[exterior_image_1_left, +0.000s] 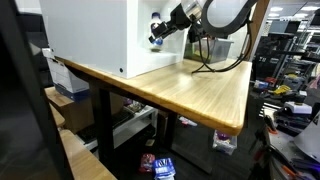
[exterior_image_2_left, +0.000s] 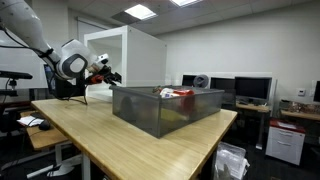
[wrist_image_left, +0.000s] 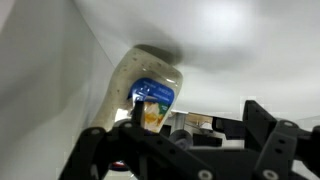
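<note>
A pale bottle (wrist_image_left: 136, 72) with a blue patterned label lies at an angle in the left half of the wrist view, against white surfaces. My gripper is open, its dark fingers spread along the lower part of that view. The bottle is beyond the left finger, and nothing shows between the fingers. In exterior view 1 my gripper (exterior_image_1_left: 157, 32) is at the opening of the white cabinet (exterior_image_1_left: 100, 38), close beside a small blue and white item (exterior_image_1_left: 156, 43) partly hidden by it. From the other side, my gripper (exterior_image_2_left: 113, 77) appears small at the cabinet's edge.
A long grey bin (exterior_image_2_left: 170, 115) holding several items stands on the wooden table (exterior_image_2_left: 100, 125). The table (exterior_image_1_left: 200, 92) is bare in front of the cabinet. Boxes and a blue package (exterior_image_1_left: 164, 168) are on the floor below.
</note>
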